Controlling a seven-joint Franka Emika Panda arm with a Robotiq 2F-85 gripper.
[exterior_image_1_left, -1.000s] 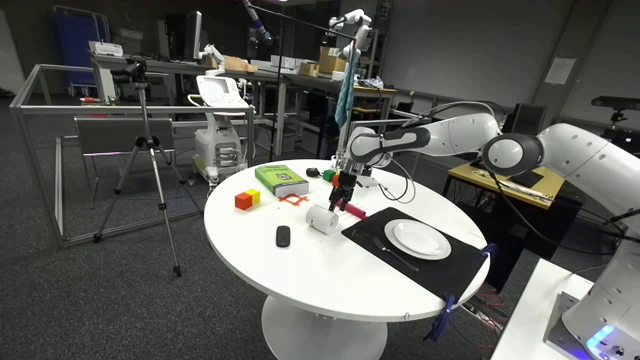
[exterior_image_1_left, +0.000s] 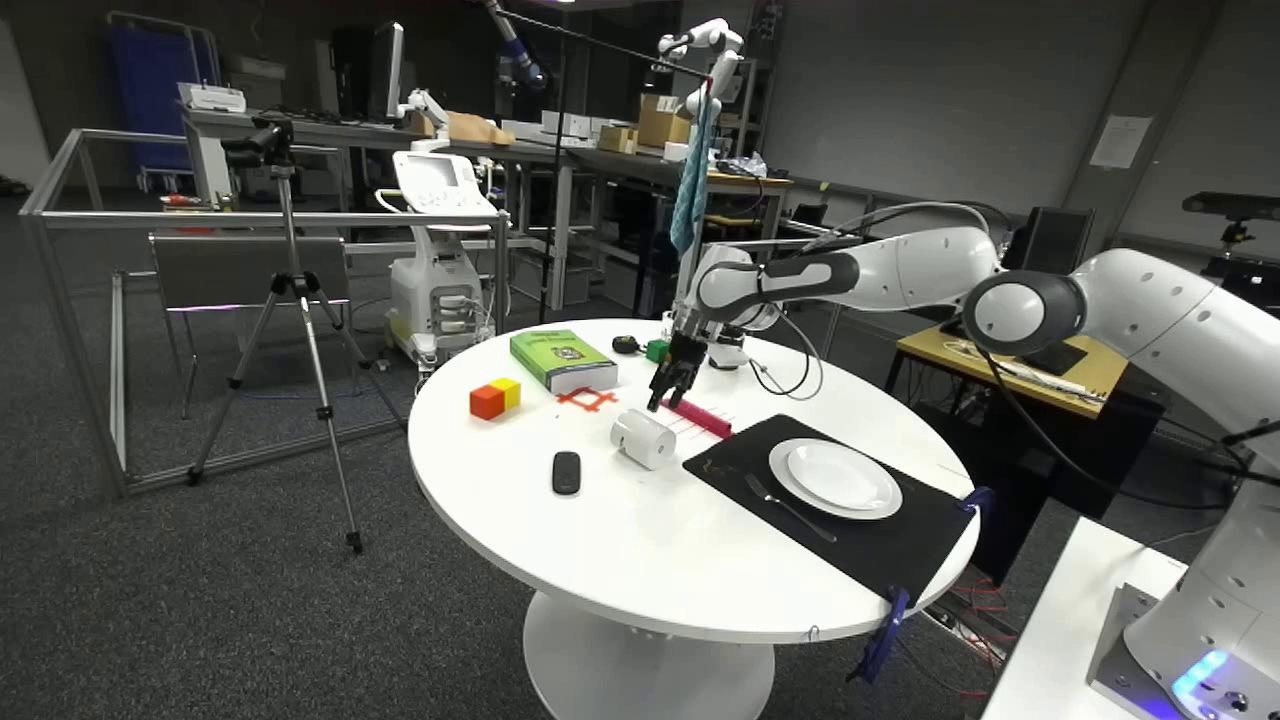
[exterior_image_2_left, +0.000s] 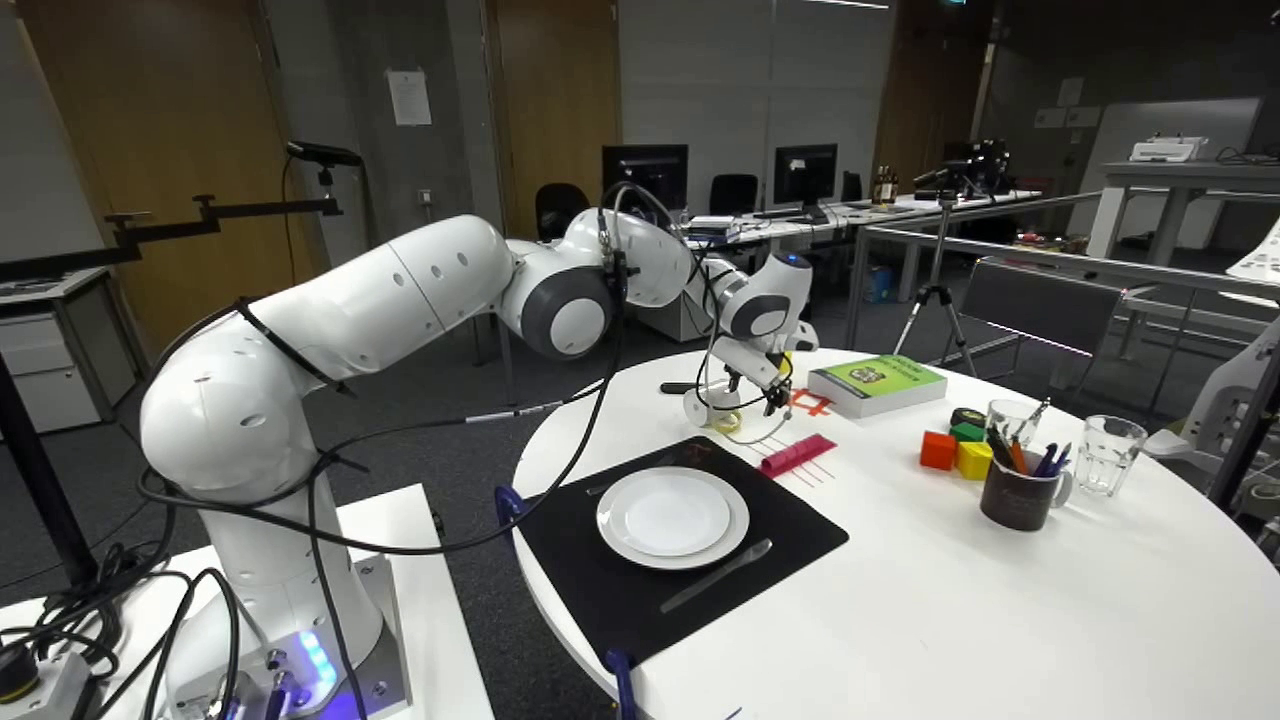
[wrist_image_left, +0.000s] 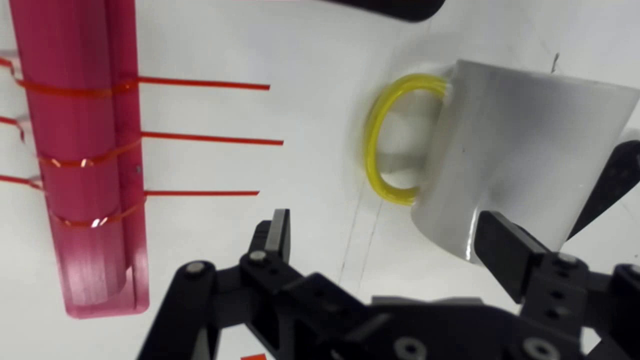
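Note:
A white mug (exterior_image_1_left: 644, 439) lies on its side on the round white table. Its yellow handle (wrist_image_left: 373, 138) points toward the pink roll (wrist_image_left: 75, 150), which has red strips around and beneath it. My gripper (exterior_image_1_left: 666, 402) hangs over the table between the mug and the roll's far end. In the wrist view the gripper is open, its fingers wide apart and nothing held between them. The right finger (wrist_image_left: 507, 255) overlaps the lower edge of the mug in that view; whether they touch, I cannot tell. The arm partly covers the mug in exterior view 2.
A black mat (exterior_image_1_left: 840, 504) bears a white plate (exterior_image_1_left: 888, 504) and cutlery. The green book (exterior_image_1_left: 564, 360), coloured cubes (exterior_image_1_left: 489, 402) and a black handheld object (exterior_image_1_left: 566, 473) are around the mug. A dark pen cup (exterior_image_2_left: 1014, 498) and glasses (exterior_image_2_left: 1106, 456) stand farther off. In exterior view 1 the table's front left is bare.
In exterior view 1 my gripper has shifted slightly left and up, now covering an orange block that showed behind it. The mug shows no clear movement.

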